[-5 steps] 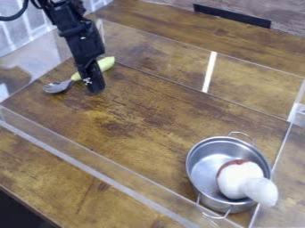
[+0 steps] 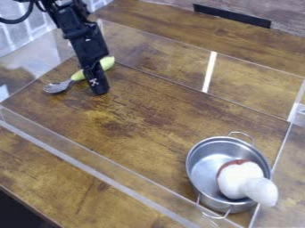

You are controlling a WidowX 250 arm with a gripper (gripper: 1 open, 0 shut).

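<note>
My black gripper (image 2: 95, 85) reaches down from the top left to the wooden table, beside a pale green elongated object (image 2: 103, 63) and a silver spoon-like utensil (image 2: 56, 86). The gripper looks shut; whether anything thin is between its fingertips is too small to tell.
A metal pot (image 2: 206, 167) with a white and dark red object (image 2: 248, 181) in it stands at the lower right. Clear panels or edges border the work area. The middle of the wooden table (image 2: 155, 125) is bare.
The arm and gripper have shifted very slightly; the objects appear to lie where they were.
</note>
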